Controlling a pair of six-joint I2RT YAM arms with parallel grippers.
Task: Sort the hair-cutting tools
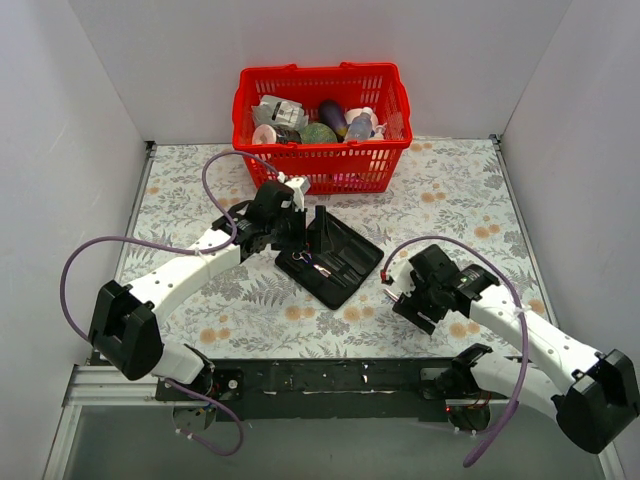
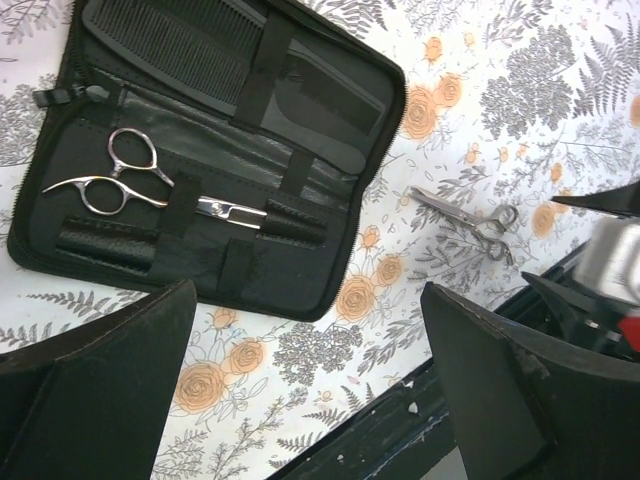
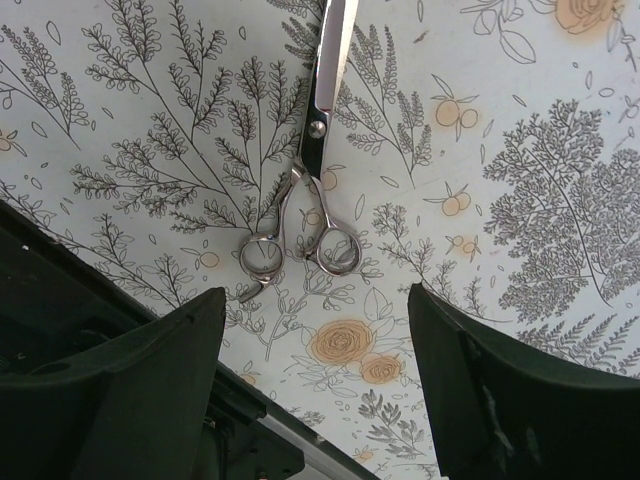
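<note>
The open black tool case (image 2: 250, 260) holds a comb (image 2: 170, 55) and scissors (image 2: 140, 195) under elastic straps. Loose silver scissors lie on the floral mat to the case's right, also seen in the left wrist view (image 2: 450, 208). My left gripper hangs open above the case, nothing between its fingers. My right gripper is open low over the loose scissors, whose finger rings lie between and just beyond its fingertips; in the top view it covers most of them.
A red basket (image 1: 320, 165) of assorted items stands at the back. The floral mat (image 1: 180, 310) is mostly clear around the case. The dark front edge (image 1: 320, 380) runs below both grippers.
</note>
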